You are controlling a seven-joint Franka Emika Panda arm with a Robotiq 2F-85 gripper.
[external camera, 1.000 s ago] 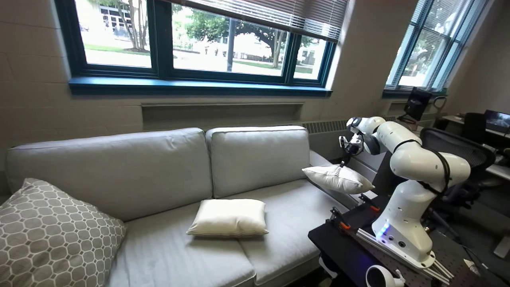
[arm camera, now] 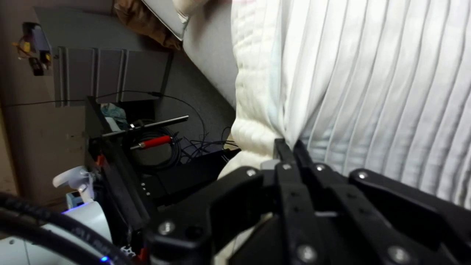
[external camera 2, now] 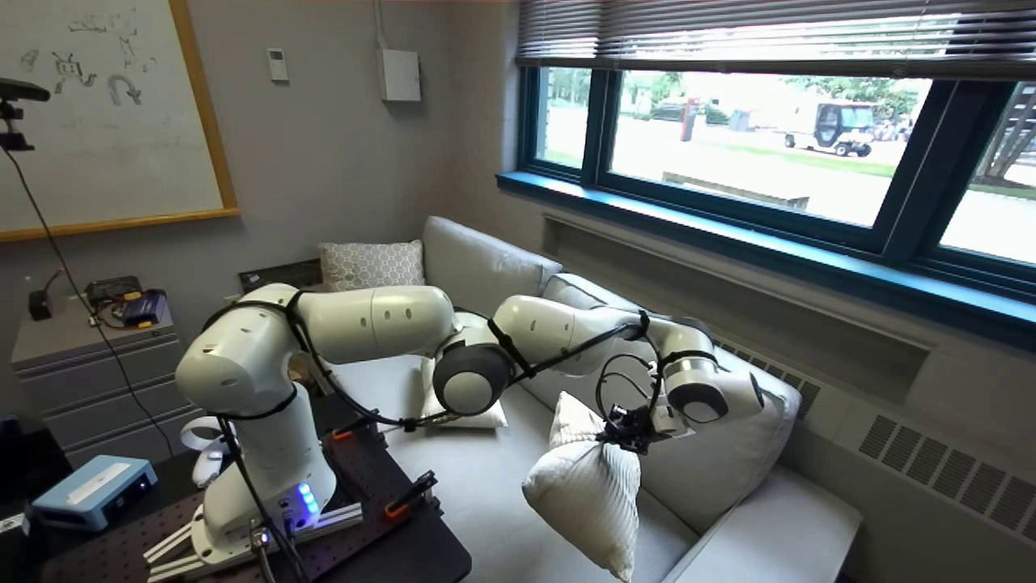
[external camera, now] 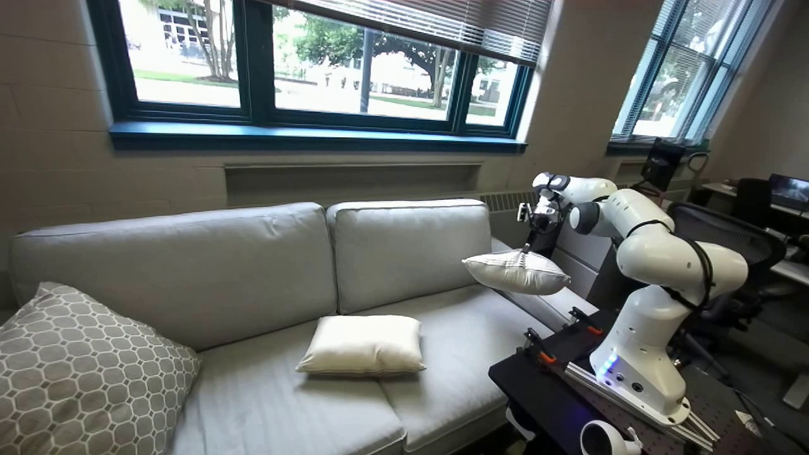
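A white ribbed pillow (external camera: 517, 273) hangs in the air over the right end of the couch (external camera: 462, 333). My gripper is shut on a pinched fold of its cloth, and the ribs bunch up at the fingertips in the wrist view. From the other side, the same pillow (external camera 2: 588, 500) droops below the gripper (external camera 2: 622, 432), tilted. Lying flat on the middle of the seat is a cream pillow (external camera: 364, 345), apart from the held one. A grey patterned pillow (external camera: 91, 371) leans at the couch's left end.
Beside the couch stands the black table (external camera: 553, 387) with my arm's base and orange-marked clamps (external camera: 540, 345) along its edge. The couch's backrest (external camera: 413, 246) rises behind. Bare seat shows on both sides of the cream pillow.
The held pillow and my gripper have moved left in exterior view 1, toward the couch, and slightly upward. The pillows on the couch have stayed in place.
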